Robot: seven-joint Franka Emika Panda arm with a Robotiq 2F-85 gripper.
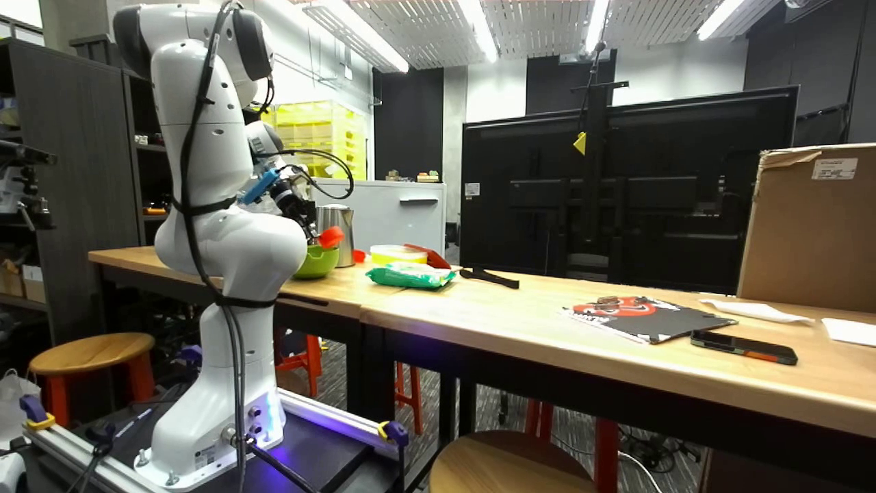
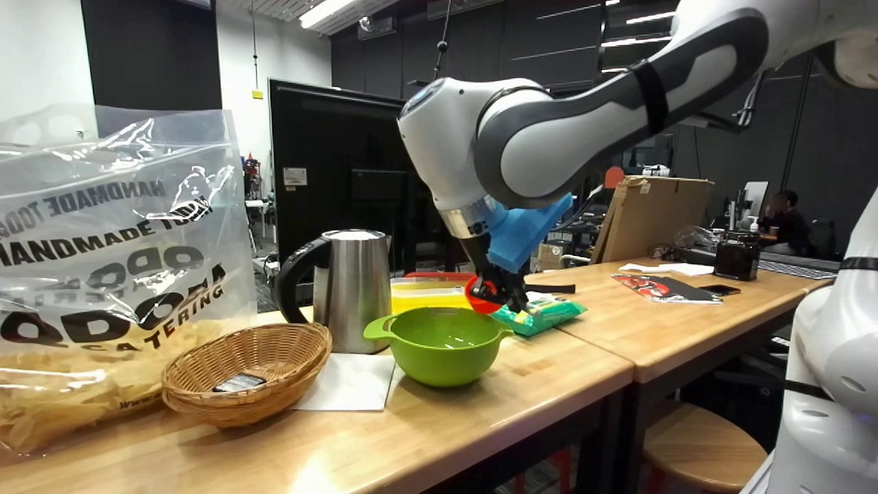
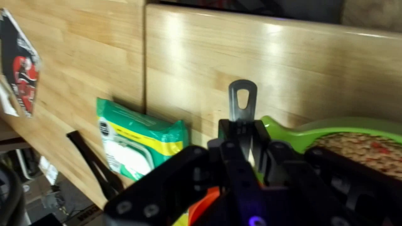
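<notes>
My gripper [image 2: 518, 303] is shut on the metal handle of a red scoop [image 2: 481, 296], which hangs just beyond the green bowl's right rim and above table height. In the wrist view the slotted handle [image 3: 243, 109] sticks out past the fingertips, while part of the orange-red cup [image 3: 205, 203] shows below, mostly hidden by the fingers. Whether the cup holds anything cannot be seen. The green bowl [image 2: 444, 358] stands upright on the table; the wrist view shows tan grains or beans [image 3: 361, 150] inside it, with a few red bits.
A steel jug [image 2: 358, 288], a wicker basket [image 2: 247, 370] and a clear plastic bag [image 2: 123, 280] stand left of the bowl. The green wipes pack [image 3: 139, 137] lies close by the gripper, near a yellow container [image 1: 398, 255]. The table [image 1: 525, 312] stretching to the right has a magazine, a phone and papers on it.
</notes>
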